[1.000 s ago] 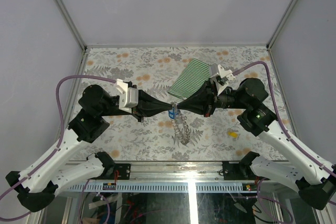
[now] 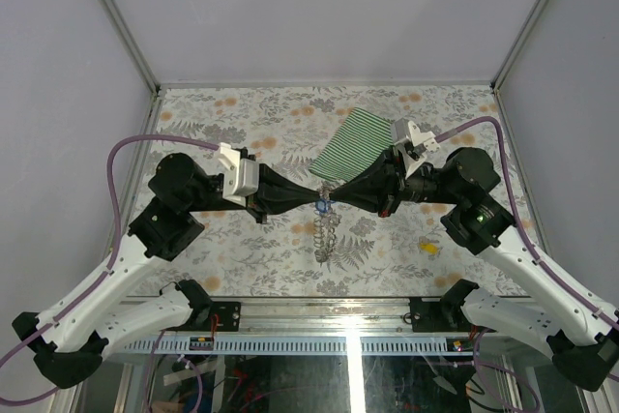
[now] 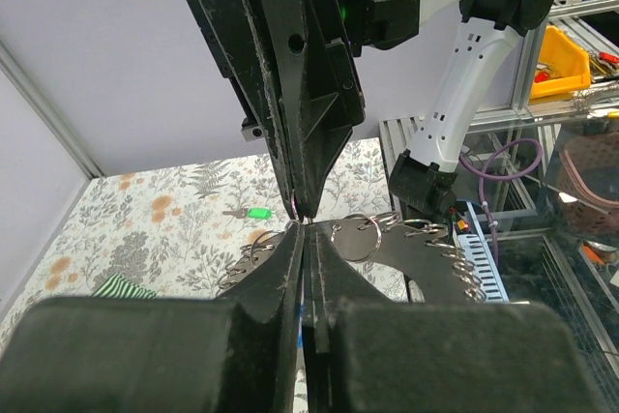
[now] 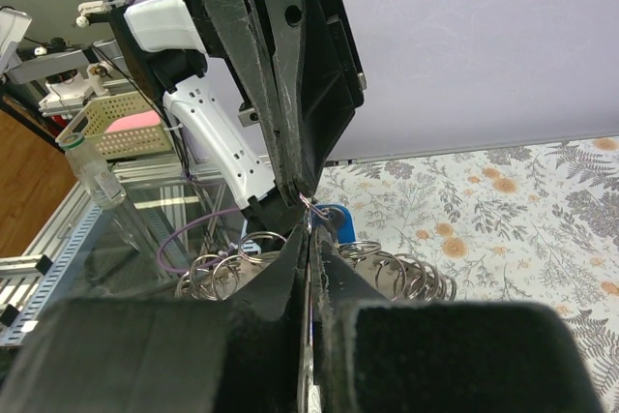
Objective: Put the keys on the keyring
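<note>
My left gripper [image 2: 315,196] and right gripper [image 2: 332,196] meet nearly tip to tip above the mat, both shut. Thin bright metal [image 4: 309,208] shows right between the two sets of fingertips; which gripper pinches it I cannot tell. Just below the tips is a key with a blue head [image 2: 322,206], whose blue also appears behind the right fingertips in the right wrist view. A hanging bunch of metal rings [image 2: 326,239] trails under it, and in the left wrist view these rings [image 3: 358,239] line a flat grey piece. Whether the key is threaded on a ring is hidden.
A green-and-white striped cloth [image 2: 355,145] lies behind the grippers. On the mat, a key with a green head [image 3: 258,213] shows in the left wrist view; the top view has a small yellow item [image 2: 428,248] at right. Much of the flowered mat [image 2: 261,268] is clear.
The hanging rings have swung left and now hang nearly straight down. Both grippers have shifted only very slightly to the right and remain tip to tip.
</note>
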